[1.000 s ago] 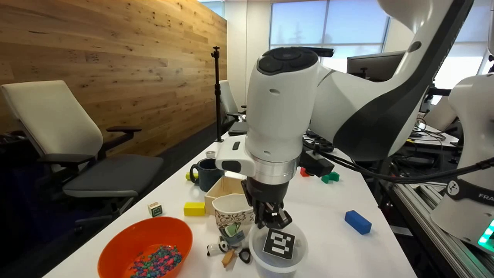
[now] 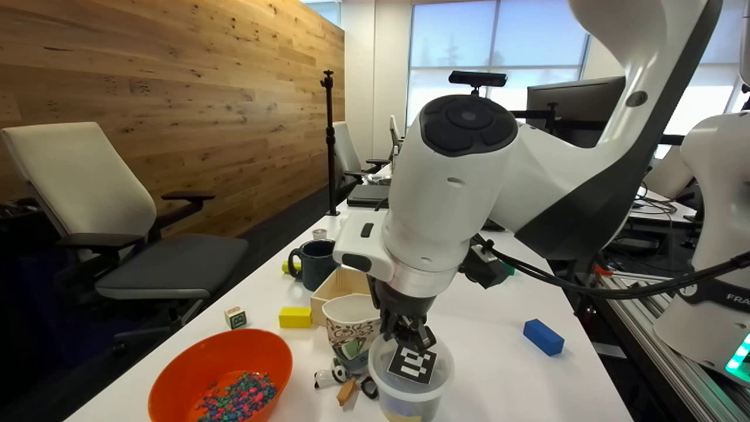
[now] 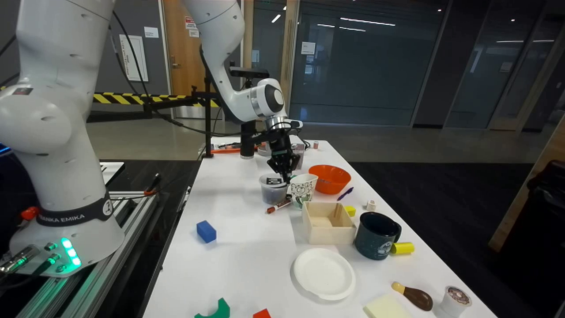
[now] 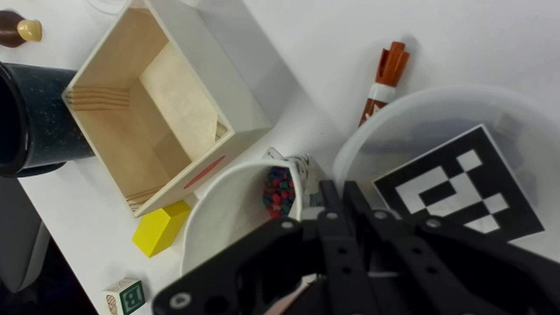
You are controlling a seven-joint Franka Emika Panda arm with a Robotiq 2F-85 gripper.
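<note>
My gripper is shut on the rim of a translucent tub point(image 2: 411, 394), which also shows in the wrist view point(image 4: 362, 141). A black-and-white tag point(image 4: 462, 183) lies within the tub's rim. Right beside the tub stands a patterned white cup point(image 3: 303, 185); small coloured beads point(image 4: 278, 191) show inside it in the wrist view. I cannot tell whether the tub's base touches the table.
An orange bowl point(image 2: 211, 351) with beads stands near the cup. Around them are a wooden box point(image 3: 325, 233), dark mug point(image 3: 374, 241), brown marker point(image 4: 386, 78), yellow block point(image 2: 295, 317) and blue block point(image 2: 543, 337). Bare table lies between tub and blue block.
In exterior view 1 the tub has shifted left and slightly up with the gripper, closer to the patterned cup. The arm's wrist has tilted; the bowl and blocks stay put.
</note>
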